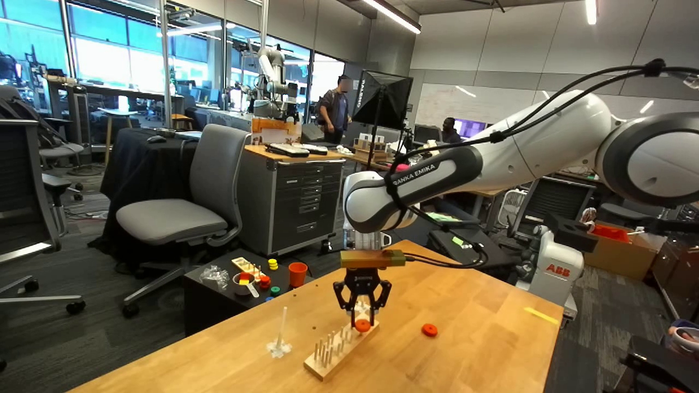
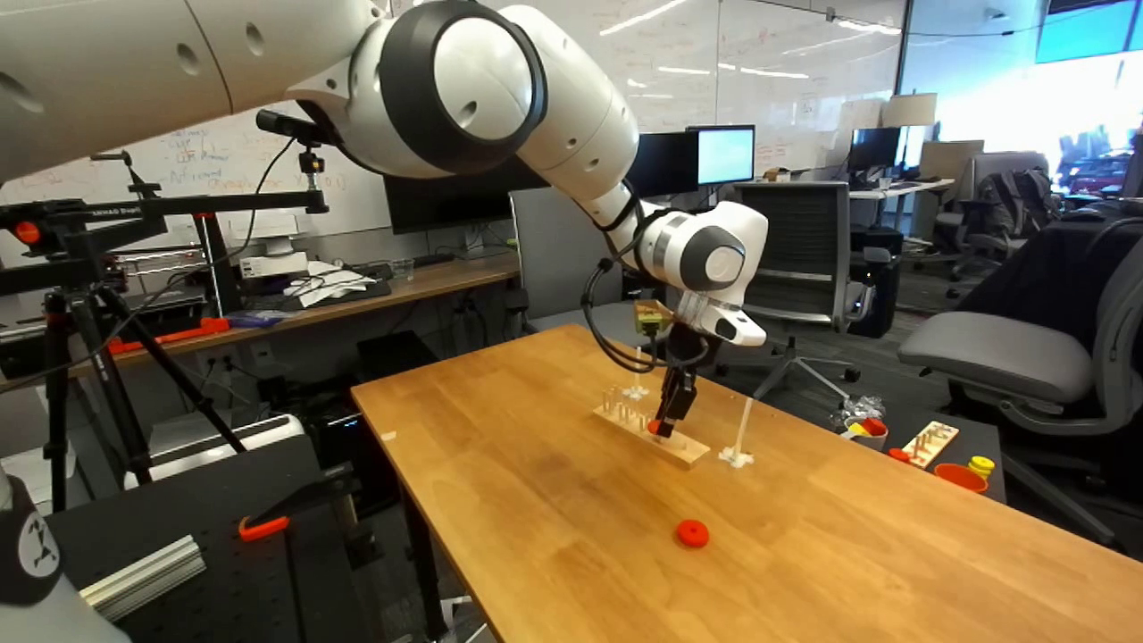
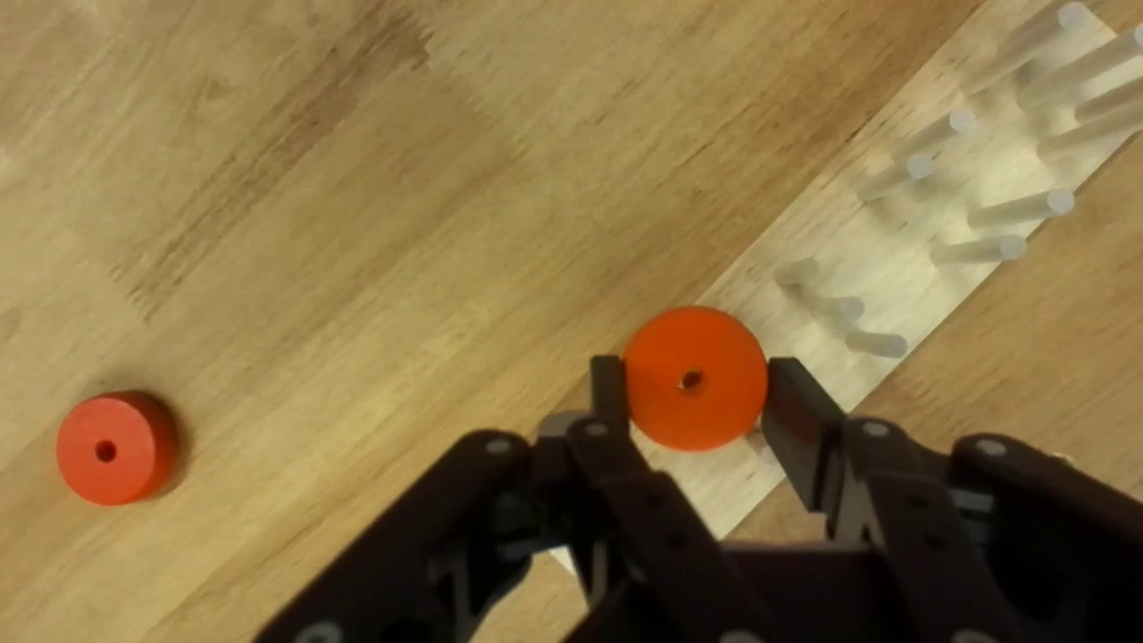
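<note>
Between the fingertips of my gripper an orange-red disc [image 3: 694,341] with a small centre hole is gripped by its sides, in the wrist view. It is over one end of a wooden pegboard [image 3: 739,495], whose thin pegs [image 3: 996,248] rise in groups toward the other end. In exterior view 1 the gripper [image 1: 363,323] points down at the far end of the pegboard [image 1: 321,369]. Whether the disc touches a peg is not clear. A second red disc [image 3: 105,448] with a hole lies flat on the table, apart from the board.
Two upright thin sticks on white bases flank the board, one stick [image 1: 283,328] standing clear to its left, the other [image 2: 637,377] behind it. Past the table edge, a low black table holds an orange cup [image 1: 296,275] and several small items. The table's right side is largely bare.
</note>
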